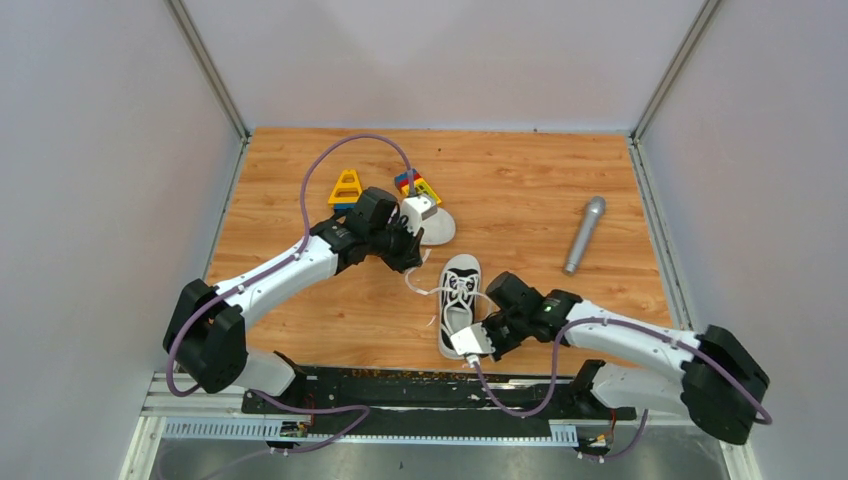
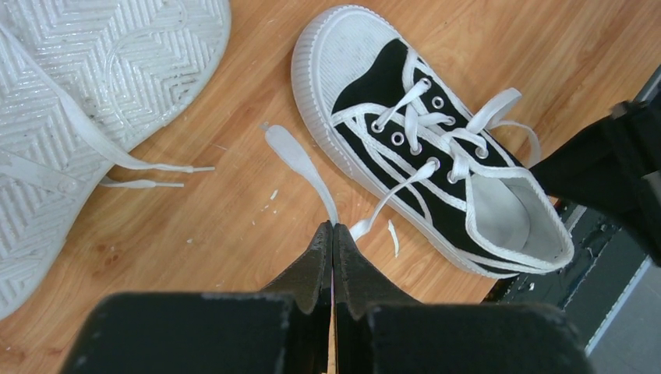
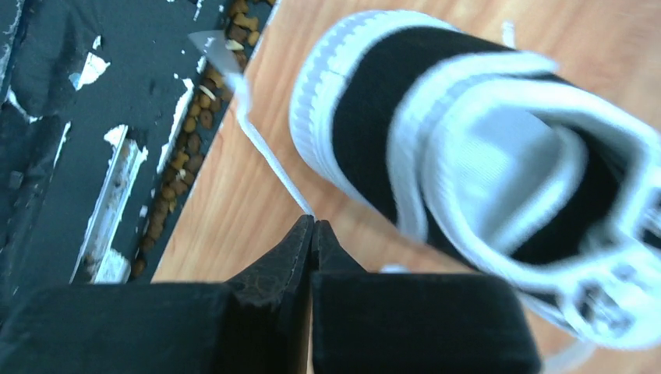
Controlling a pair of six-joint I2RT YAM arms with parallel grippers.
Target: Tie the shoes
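Note:
A black and white sneaker (image 1: 459, 300) stands upright on the table, toe away from the front edge. In the left wrist view my left gripper is shut on one white lace (image 2: 399, 188) beside the shoe (image 2: 366, 93); its loose end (image 2: 292, 152) sticks out past the fingertips. Beside the heel, my right gripper is shut on the other lace (image 3: 274, 165), whose tip reaches over the table's front edge. Laces cross over the shoe's tongue, and I see no finished bow. A second shoe (image 2: 117, 70) lies sole up, partly under the left arm.
Toy blocks, a yellow one (image 1: 345, 187) and a multicoloured one (image 1: 420, 187), sit behind the left arm. A grey cylinder (image 1: 585, 235) lies at the right. Bare wood (image 1: 520, 185) stretches across the back middle. The dark front edge (image 1: 420, 388) runs close to the heel.

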